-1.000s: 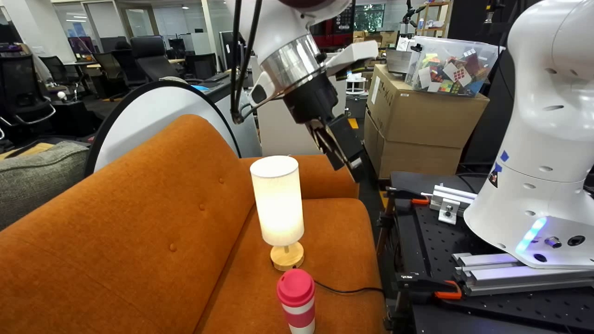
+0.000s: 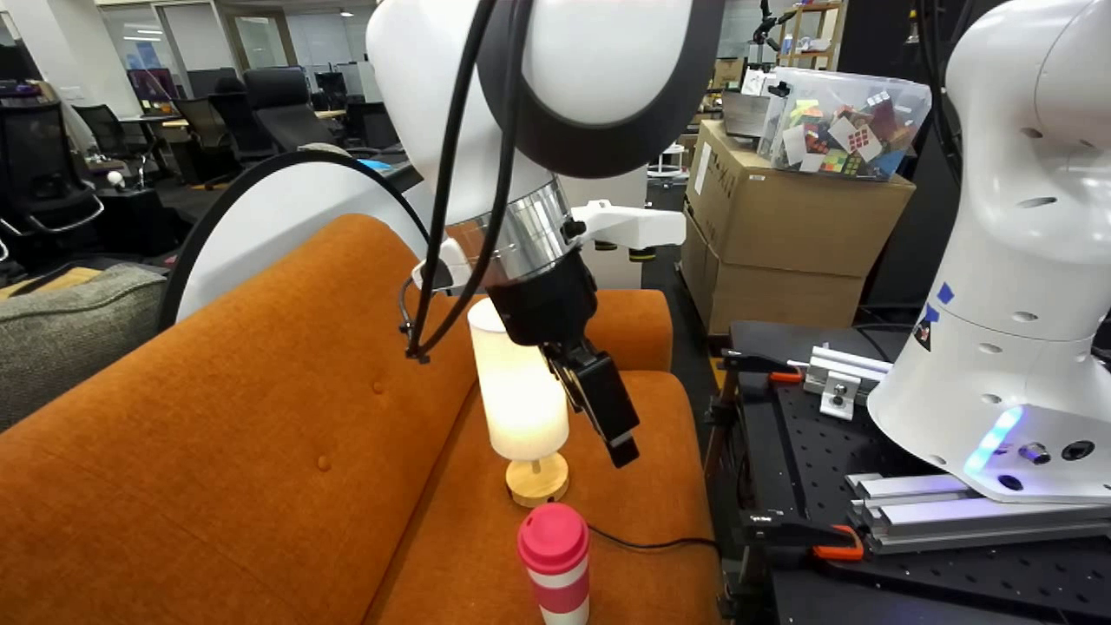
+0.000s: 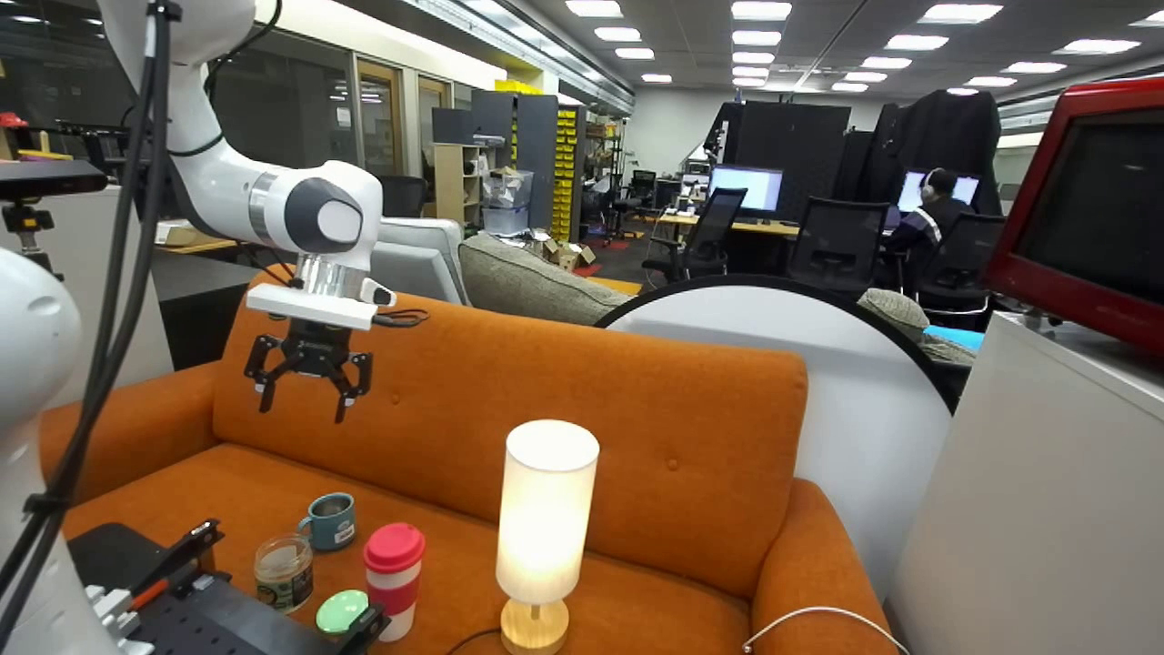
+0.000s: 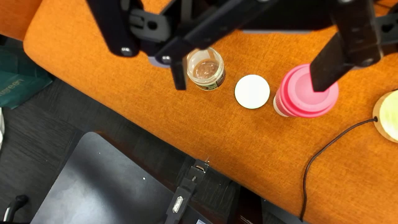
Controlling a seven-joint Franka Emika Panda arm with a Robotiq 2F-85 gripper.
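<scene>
My gripper (image 3: 303, 409) hangs empty over the orange couch seat, its two fingers spread wide. In exterior view 1 it appears side-on (image 2: 621, 452), in front of the lit lamp's right side. Below it stand a clear glass jar (image 3: 284, 574), open at the top, a blue-grey mug (image 3: 332, 522) and a white cup with a pink lid and band (image 3: 394, 559). A round lid (image 4: 252, 91), green in exterior view 2 and washed-out white in the wrist view, lies between jar and cup. In the wrist view one finger (image 4: 330, 67) overlaps the pink lid.
A lit lamp (image 3: 547, 513) with a wooden base stands right of the cup in exterior view 2; its dark cord (image 4: 308, 166) crosses the seat. The couch backrest (image 3: 633, 437) rises behind. A black table with clamps (image 2: 823, 500) borders the couch's front.
In exterior view 1 the arm and gripper have come down and shifted left, nearer the camera, and now cover part of the lamp. The cup and lamp have not moved.
</scene>
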